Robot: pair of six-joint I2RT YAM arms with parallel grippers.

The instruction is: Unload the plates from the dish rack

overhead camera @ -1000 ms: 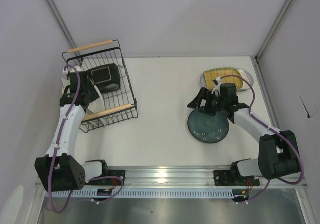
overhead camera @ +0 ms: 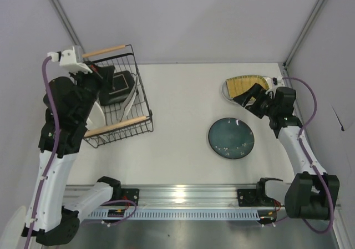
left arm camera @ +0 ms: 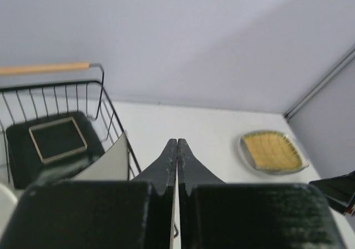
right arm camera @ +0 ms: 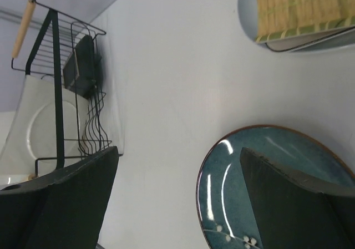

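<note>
The dish rack (overhead camera: 147, 102) stands at the left. Inside, a white plate (overhead camera: 131, 96) leans edge-on by its right side; another white plate (overhead camera: 96, 117) sits at the left, partly behind my left arm. Above the rack hangs my left gripper (overhead camera: 110, 74), raised and shut; nothing shows between its fingertips in the left wrist view, where a white plate (left arm camera: 113, 163) is below and to their left. A dark green plate (overhead camera: 231, 138) lies flat on the table. My right gripper (overhead camera: 247, 100) stands open and empty, between that plate and the woven basket (overhead camera: 244, 84).
A black square bowl (overhead camera: 118, 85) sits at the rack's back. The woven basket rests on a grey oval plate (overhead camera: 224, 92) at the back right. Bare white table (overhead camera: 177, 121) lies between rack and green plate. Walls bound the left, right and back.
My left gripper has risen over the rack. The white plate, upright near it before, now leans at the rack's right. My left gripper missed that white plate in the rack and closed with nothing between its fingers. My right gripper has moved back and right, away from the green plate.
</note>
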